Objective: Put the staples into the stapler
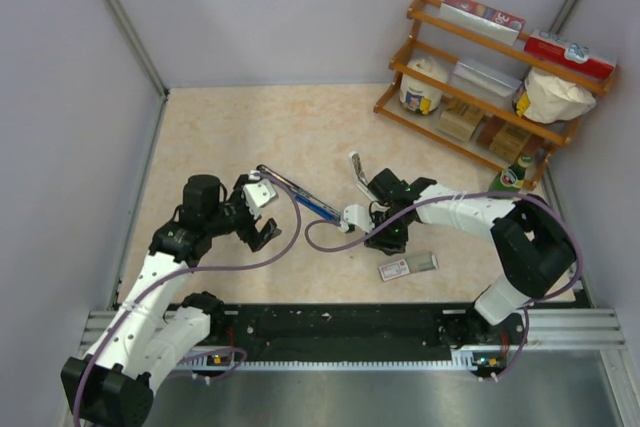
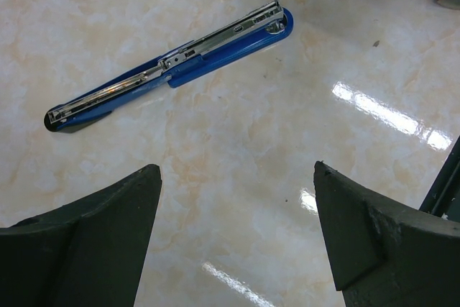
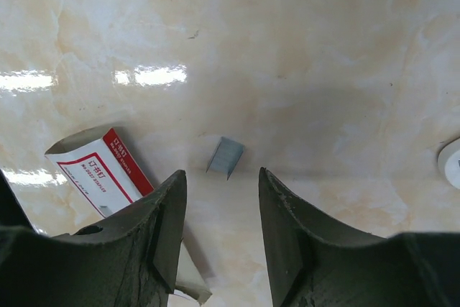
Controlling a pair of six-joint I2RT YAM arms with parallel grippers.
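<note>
The blue stapler (image 2: 188, 62) lies unfolded on the table, its metal channel showing; in the top view the stapler (image 1: 300, 192) slants between the arms. My left gripper stands open at its near side, apart from it, with bare table between the fingers. A small grey block of staples (image 3: 227, 154) rests on the table in the right wrist view. My open right gripper is above the table with the staples seen just past its fingertips, between their lines. Nothing is held by either gripper.
An open red-and-white staple box (image 3: 99, 177) lies beside the right gripper, partly behind a finger; in the top view the box (image 1: 408, 266) is near the front edge. A white round piece (image 3: 450, 163) sits at the right. A wooden shelf (image 1: 480, 97) stands at the back right.
</note>
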